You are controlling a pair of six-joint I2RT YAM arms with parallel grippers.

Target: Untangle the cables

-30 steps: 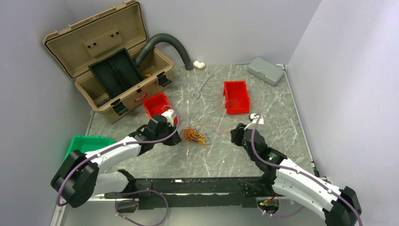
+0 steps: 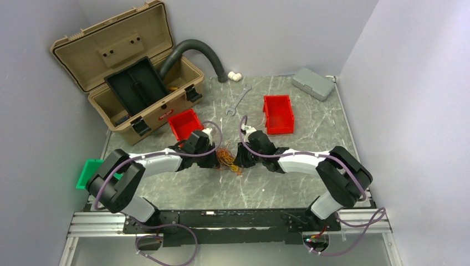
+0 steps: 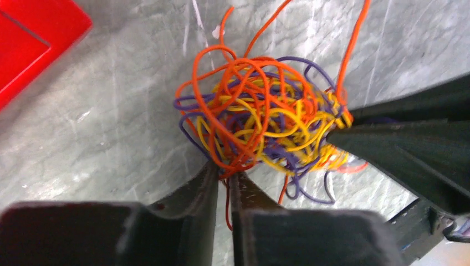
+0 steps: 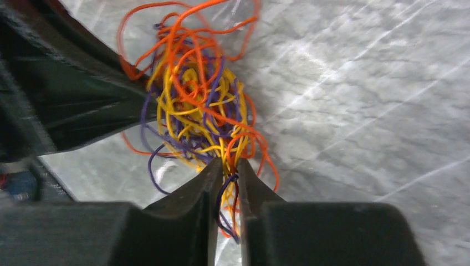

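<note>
A matted bundle of orange, yellow and purple cables lies on the grey table between my two grippers. From the left side, my left gripper has its fingers nearly together, with orange strands of the bundle's edge between them. My right gripper pinches the opposite side, and yellow, orange and purple strands run between its fingertips. Loose orange ends stick out of the tangle. How the strands cross inside it cannot be made out.
Red bins stand behind the left arm and at the back right. A wrench lies farther back. The open tan toolbox fills the back left, and a green bin sits at far left. The table's front right is clear.
My right gripper has come in from the right to the cables. The left gripper has moved slightly right, up against the bundle. Both now have strands between their fingers.
</note>
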